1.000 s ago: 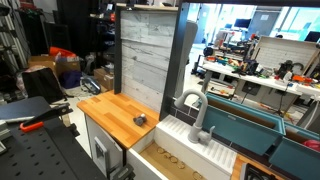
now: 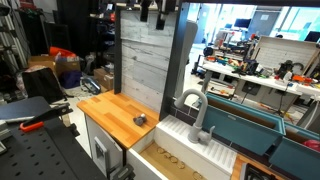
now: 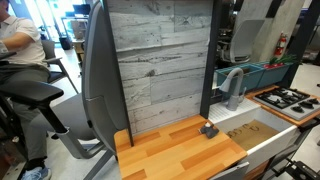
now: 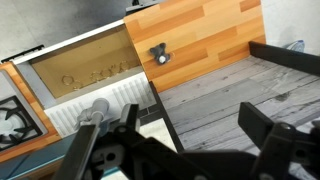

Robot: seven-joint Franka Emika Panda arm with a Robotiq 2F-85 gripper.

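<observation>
High over the toy kitchen, at the top edge of exterior view 1, my gripper (image 2: 153, 16) points down with its two fingers apart. In the wrist view the same gripper is open, and only the scene far below shows between its fingers. A small dark and silvery object (image 4: 160, 52) rests on the wooden counter (image 4: 205, 40); exterior view 2 shows this object (image 3: 209, 130) near the counter's edge by the sink side. What it is, I cannot tell. The open drawer (image 2: 150, 152) holds several small ring-like or hook-like pieces (image 4: 95, 76).
A grey faucet (image 2: 199, 112) rises beside the drawer. Behind it stands a teal bin (image 2: 240, 128), and a stove top (image 3: 285, 101) lies past the sink. The grey plank backboard (image 3: 165, 75) stands upright behind the counter. Much of the counter is bare.
The counter, the small object and the drawer look the same.
</observation>
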